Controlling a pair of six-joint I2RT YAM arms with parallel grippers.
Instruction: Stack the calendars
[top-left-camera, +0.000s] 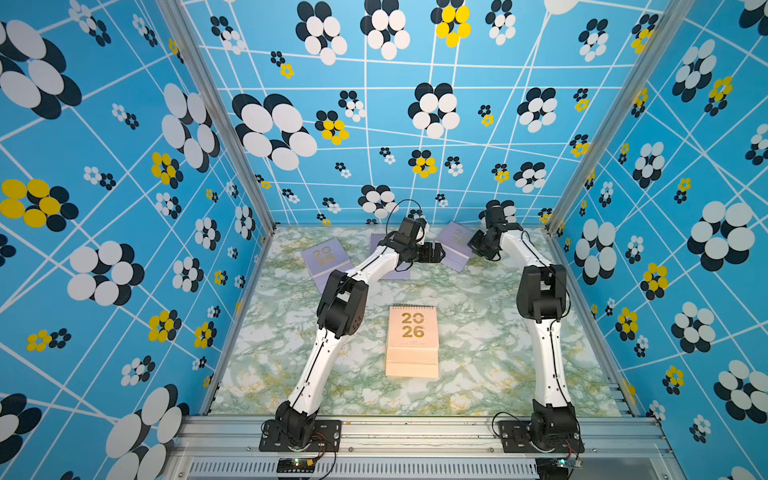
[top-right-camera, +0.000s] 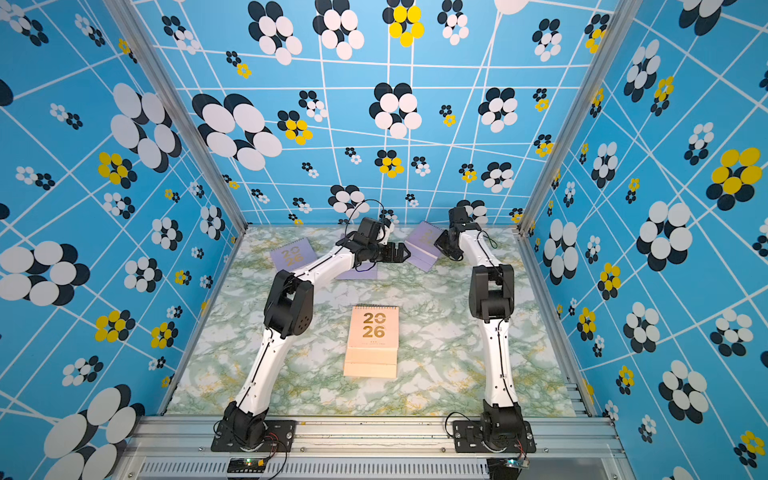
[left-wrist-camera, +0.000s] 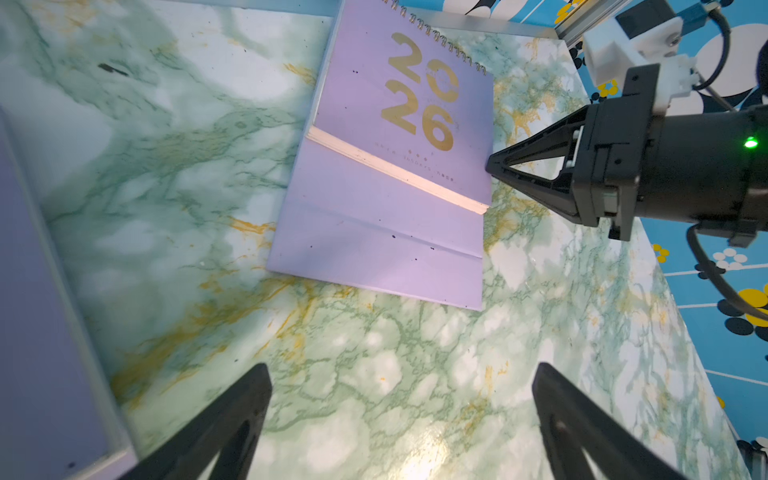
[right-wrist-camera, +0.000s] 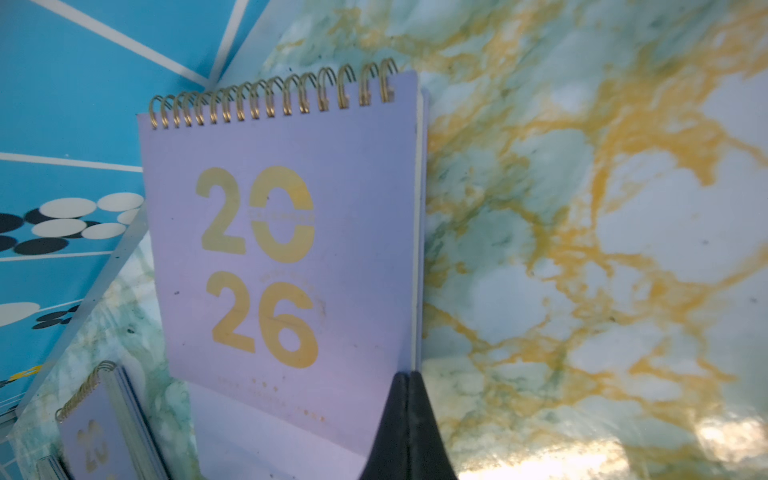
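Observation:
Three lavender 2026 calendars lie at the back: one at left (top-left-camera: 324, 264), a middle one mostly under my left arm (top-left-camera: 392, 272), one at right (left-wrist-camera: 400, 112). A peach calendar (top-left-camera: 412, 340) lies at front centre. My left gripper is open above the table beside the right lavender calendar, nothing between its fingers; the middle calendar fills the left edge of its wrist view. My right gripper is shut, nothing seen between its fingers, its tips at the right side edge of the right lavender calendar.
Marble table (top-left-camera: 272, 360) with free room at front left and front right. Blue patterned walls (top-left-camera: 432, 160) close in the back and sides, near the rear calendars and both grippers.

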